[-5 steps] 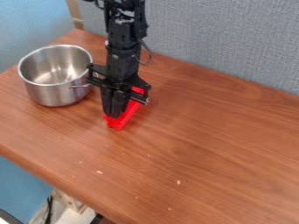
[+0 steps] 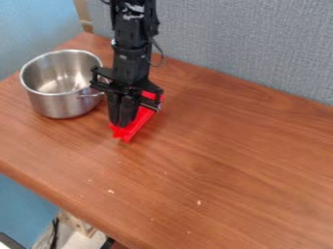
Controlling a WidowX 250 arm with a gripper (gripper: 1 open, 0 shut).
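Observation:
My black gripper (image 2: 123,109) points down over a red object (image 2: 138,124), a flat bar-like piece lying on the wooden table just right of a steel pot (image 2: 57,89). The fingertips are at or on the red object and cover part of it. Whether they grip it cannot be made out.
The wooden table (image 2: 235,165) is clear across its right half and front. A grey padded wall (image 2: 247,49) runs along the back. The table's left front edge drops to a blue area with some cables.
The gripper has shifted slightly to the left over the last second, with the red object moving slightly along under it. The pot looks unmoved.

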